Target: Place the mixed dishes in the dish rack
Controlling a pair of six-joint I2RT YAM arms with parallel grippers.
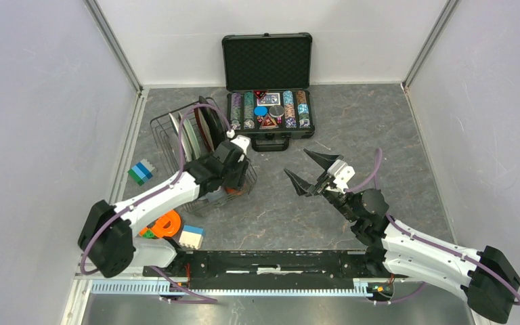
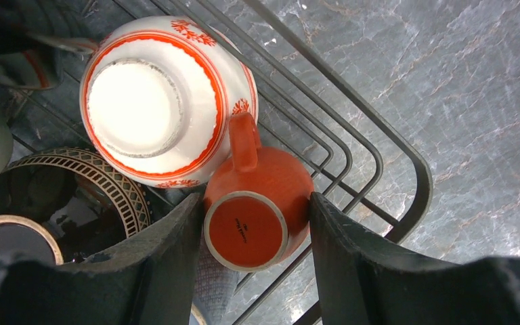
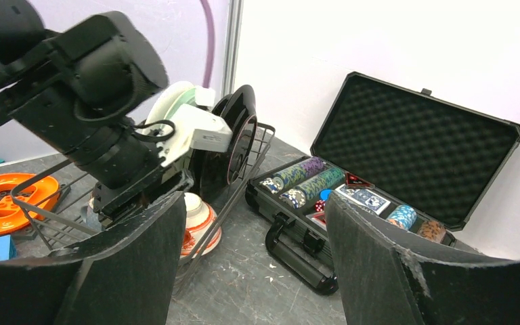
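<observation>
In the left wrist view, an orange mug (image 2: pixel 247 227) lies bottom-up in the wire dish rack (image 2: pixel 421 189), beside a red-and-white bowl (image 2: pixel 135 105), a dark patterned cup (image 2: pixel 84 200) and a grey item below. My left gripper is over the mug, a fingertip at each side; whether they grip it is unclear. In the top view, plates (image 1: pixel 184 135) and dark pans stand upright at the rack's back. My right gripper (image 1: pixel 298 169) stands open, with nothing between its fingers, over the bare floor right of the rack.
An open poker chip case (image 1: pixel 284 145) stands behind the rack, to the right. Colored blocks (image 1: pixel 191 237) and orange ring pieces (image 1: pixel 166 223) lie left and front of the rack. The center and right floor is clear.
</observation>
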